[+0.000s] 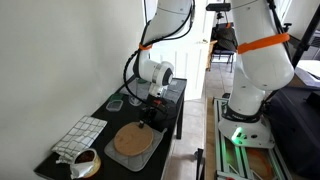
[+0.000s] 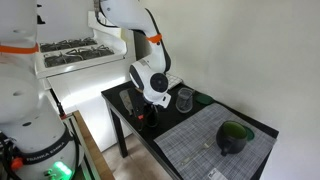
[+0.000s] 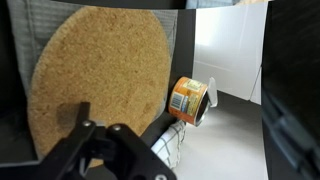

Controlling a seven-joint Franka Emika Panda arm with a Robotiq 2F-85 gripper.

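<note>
A round cork board lies on a grey mat on the black table. In the wrist view the same cork board fills the left part, with dark gripper parts covering its lower edge. My gripper hangs low beside the board's far right edge in the first exterior view. The second exterior view has the gripper close above the black table. It stands partly open, and I see nothing held. Whether it touches the board or mat cannot be told.
A round container stands left of the mat; its orange label shows in the wrist view. A checked cloth lies nearby. Behind the arm are a green bowl, a dark green pot and a glass jar.
</note>
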